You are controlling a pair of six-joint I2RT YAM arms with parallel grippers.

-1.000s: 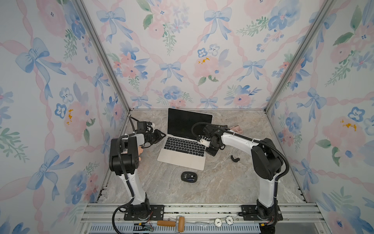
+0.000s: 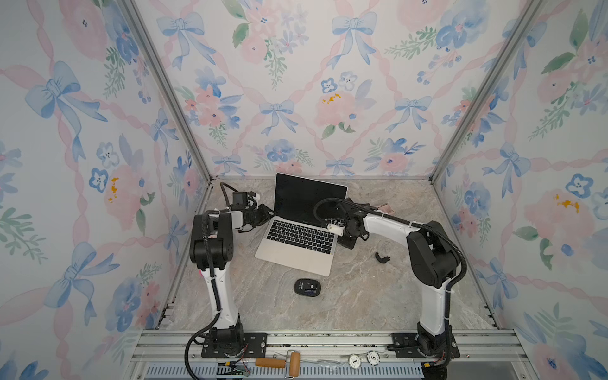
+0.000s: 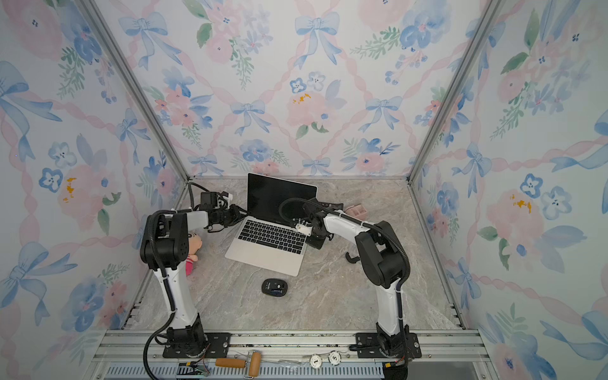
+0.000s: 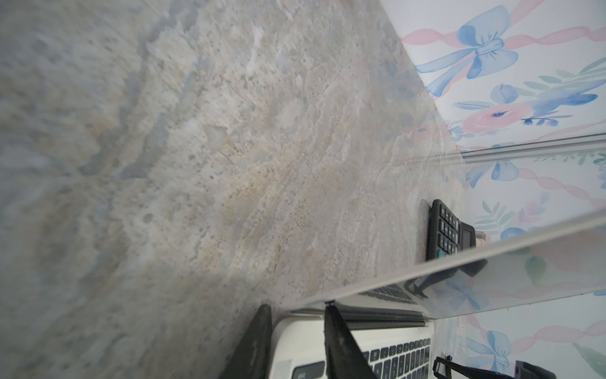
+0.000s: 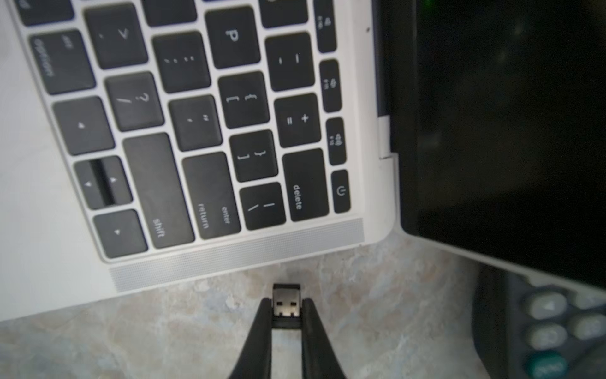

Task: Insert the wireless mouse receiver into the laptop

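Observation:
The silver laptop (image 2: pixel 294 252) stands with its screen (image 2: pixel 307 197) raised and its black keyboard facing the front. At its back left corner my left gripper is part open, with one finger on each side of the white corner in the left wrist view; whether they touch it, I cannot tell. My right gripper is shut on the small USB receiver (image 5: pixel 286 301), whose metal plug points toward the laptop's right edge (image 5: pixel 236 264). A strip of table shows between plug and edge. The dark mouse (image 2: pixel 307 287) lies in front of the laptop, underside up.
A black calculator (image 4: pixel 447 230) lies behind the laptop's right side, near the right arm. A small black curved piece (image 2: pixel 382 257) is on the table at right. A doll (image 3: pixel 193 249) sits beside the left arm. The table directly in front of the laptop is bare except for the mouse.
My left gripper has moved right and away from the front, up to the laptop's corner. The laptop has shifted and turned slightly. The right gripper has moved a little to the right.

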